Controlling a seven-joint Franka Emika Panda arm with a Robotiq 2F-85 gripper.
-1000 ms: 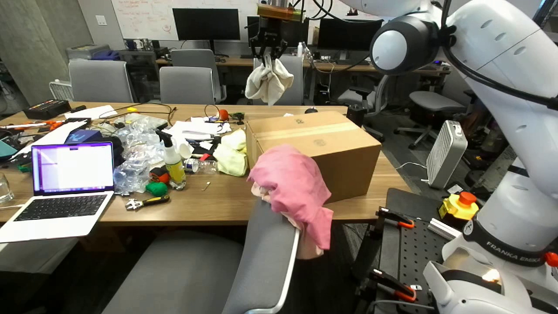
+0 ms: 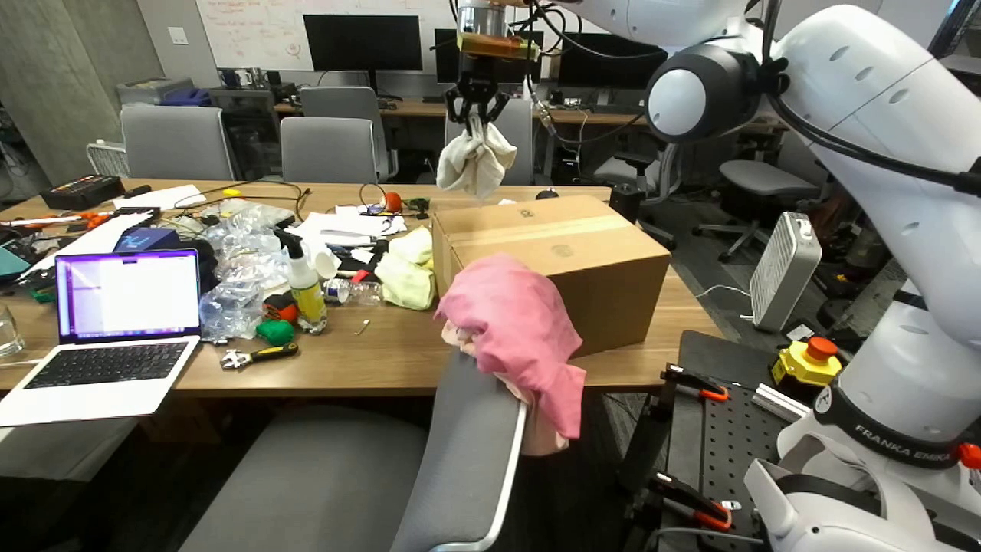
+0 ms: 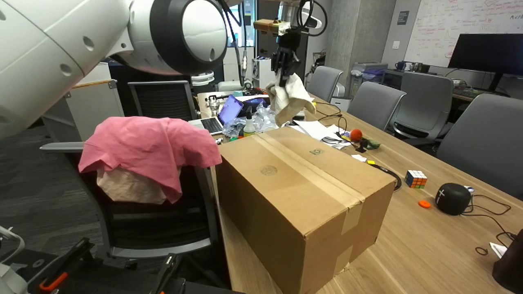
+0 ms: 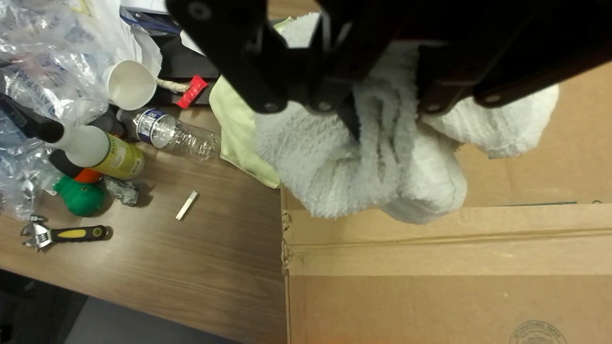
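A white terry cloth (image 2: 476, 164) hangs bunched from my gripper (image 2: 475, 118), which is shut on it. In the wrist view, folds of the cloth (image 4: 344, 166) rise between the dark fingers and its loose parts spread to both sides. Below it is the closed, taped cardboard box (image 3: 304, 171) on the table. In exterior view 1 the cloth hangs above the far left part of the box; from these views I cannot tell whether its lower edge touches the lid.
A pink cloth (image 2: 515, 313) drapes over the chair back before the box. Left of the box lie a pale yellow cloth (image 4: 241, 134), a plastic bottle (image 4: 178, 134), a spray bottle (image 4: 103, 150), a wrench (image 4: 66, 234) and a laptop (image 2: 129, 313). Bare table shows at the front.
The gripper and the white cloth have come down a little and shifted slightly right in exterior view 1. The cloth stays held; the box and pink cloth have not moved.
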